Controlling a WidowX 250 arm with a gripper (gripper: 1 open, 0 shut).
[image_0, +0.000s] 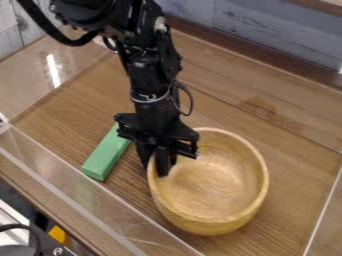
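Observation:
A pale wooden bowl (214, 190) sits on the right front of the wooden table. My black gripper (163, 160) reaches down over the bowl's left rim, shut with that rim apparently between its fingers, though the fingertips are dark and hard to make out. A green block (104, 155) lies flat on the table just left of the gripper and bowl, partly behind the gripper's housing.
The tabletop (261, 110) is clear behind and to the right of the bowl. A whitish wall runs along the back. A clear edge runs along the left and front, with cables beyond it at lower left.

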